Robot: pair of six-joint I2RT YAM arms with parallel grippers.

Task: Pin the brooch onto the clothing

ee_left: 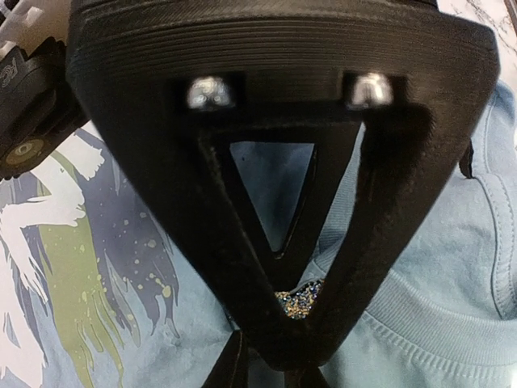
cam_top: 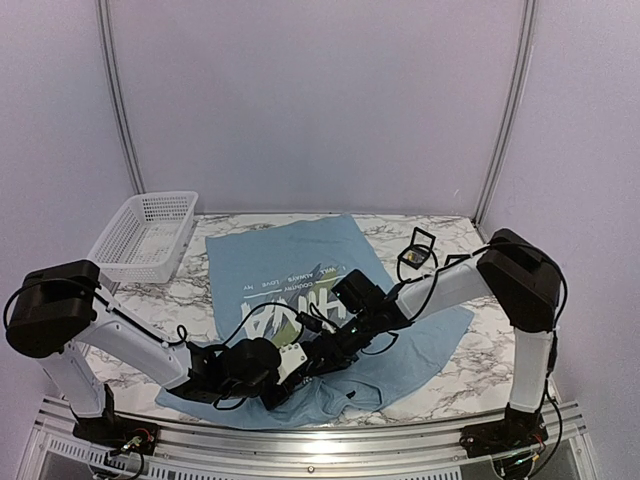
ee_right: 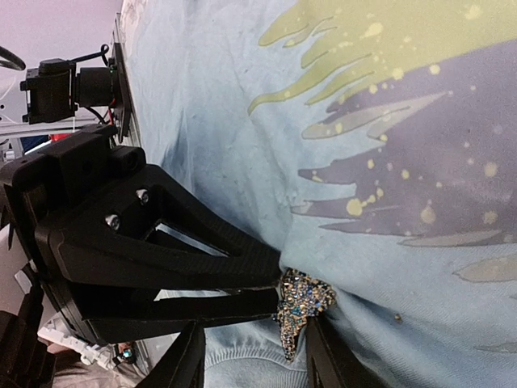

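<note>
A light blue T-shirt (cam_top: 280,250) with a printed design lies on the marble table. The glittery brooch sits in a fold of the fabric; in the left wrist view part of it (ee_left: 297,297) shows between the black finger frames. My left gripper (cam_top: 290,380) is shut with the fabric at the brooch; in the right wrist view its tips touch the brooch. My right gripper (cam_top: 318,362) is close against it from the right, its fingers (ee_right: 190,360) part open at the brooch's lower end, partly out of frame.
A white basket (cam_top: 143,240) stands at the back left. A small open black box (cam_top: 416,250) lies at the back right. The two arms crowd the front middle of the shirt, close together.
</note>
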